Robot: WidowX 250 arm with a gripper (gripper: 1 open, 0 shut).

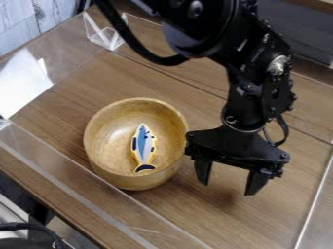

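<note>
A wooden bowl (109, 128) stands on the table, with a blue, white and yellow fish-shaped object (143, 147) lying inside it. Just to the right of the bowl, my gripper (229, 173) hangs low over the bare wood, its black fingers apart and nothing visible between them.
The wooden table (247, 219) is clear in front and to the right. White paper (18, 80) lies at the left edge, and a clear plastic piece (104, 33) sits at the back left. Transparent strips run along the table's edges.
</note>
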